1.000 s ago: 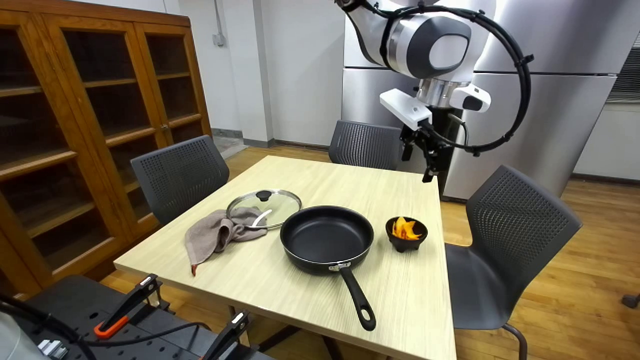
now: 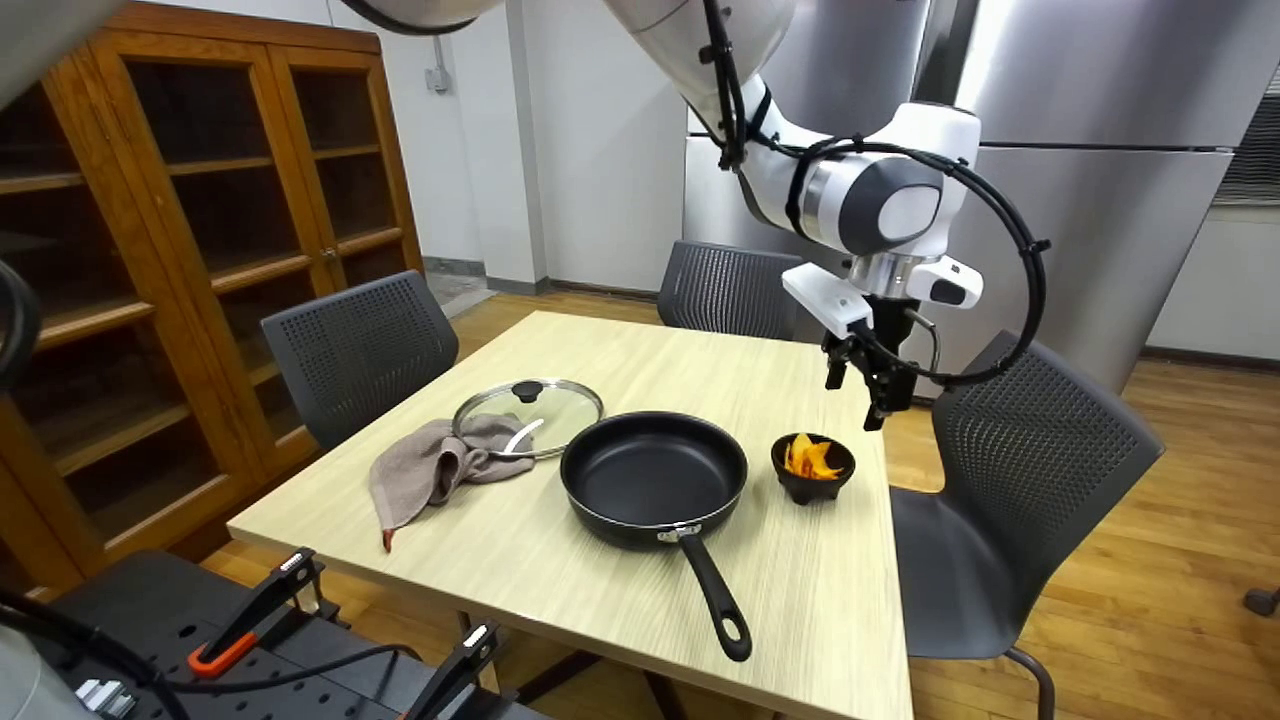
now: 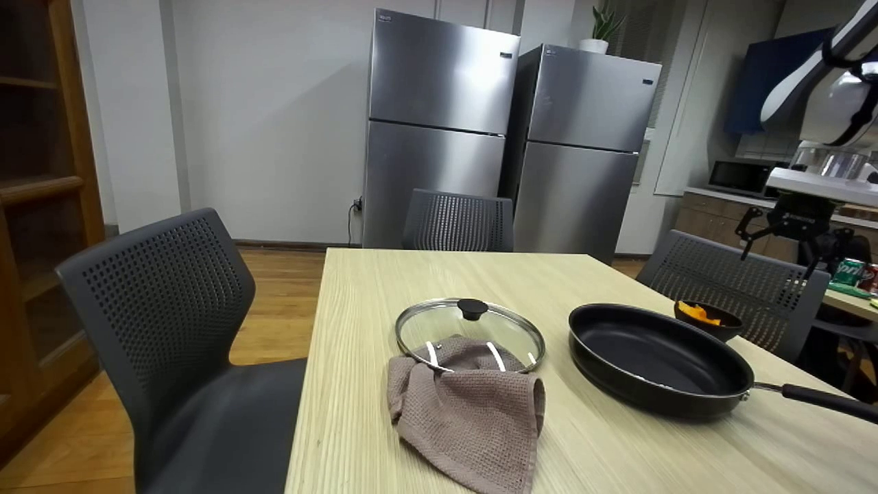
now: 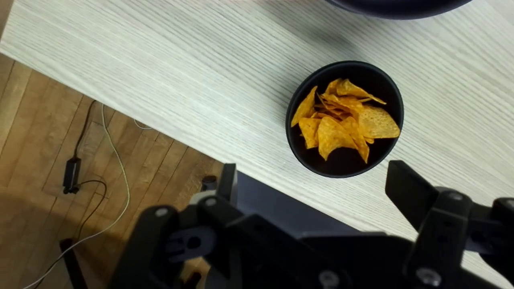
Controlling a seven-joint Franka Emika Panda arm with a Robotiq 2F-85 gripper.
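Note:
A small black bowl (image 2: 794, 485) holding orange chips (image 2: 810, 455) stands near the right edge of the table. From above, in the wrist view, the bowl (image 4: 345, 169) and its chips (image 4: 335, 136) lie ahead of the spread fingers. My gripper (image 2: 853, 401) hangs in the air above and behind the bowl, near the table's edge. It is open, with nothing between its fingers, as the wrist view of the gripper also shows. In exterior view 2 the bowl (image 3: 724, 330) is partly hidden behind the pan.
A black frying pan (image 2: 654, 474) sits left of the bowl, its handle toward the front. Farther left, a glass lid (image 2: 564, 414) rests partly on a brown cloth (image 2: 414, 474). A chair (image 2: 1032, 468) stands close by the table's right side. The table's far part is clear.
The arm has come down, bringing my gripper lower and slightly to the right in exterior view 1, closer to the bowl's height. The objects on the table have not moved.

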